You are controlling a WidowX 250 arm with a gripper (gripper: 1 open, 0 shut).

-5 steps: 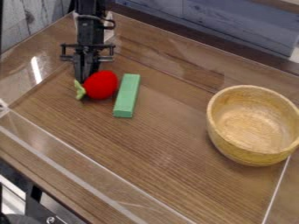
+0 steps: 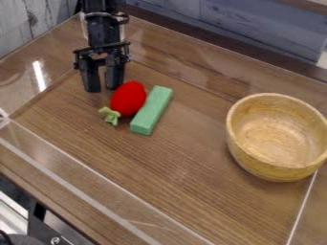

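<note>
My black gripper [image 2: 102, 72] hangs in the upper left, open, its fingers just to the left of and above a red object [image 2: 128, 98] with a green leafy top, like a strawberry or radish toy, lying on the wooden table. A green block [image 2: 152, 111] lies diagonally right beside the red object.
A large yellow bowl [image 2: 274, 115] sits on the right of the table [image 2: 166, 191]. The front and upper middle of the table are clear. The table's left edge and a pale wall are at the far left.
My gripper has opened and moved slightly right, still beside the red object, which now shows more fully. The red object has shifted slightly rightward since about a second ago.
</note>
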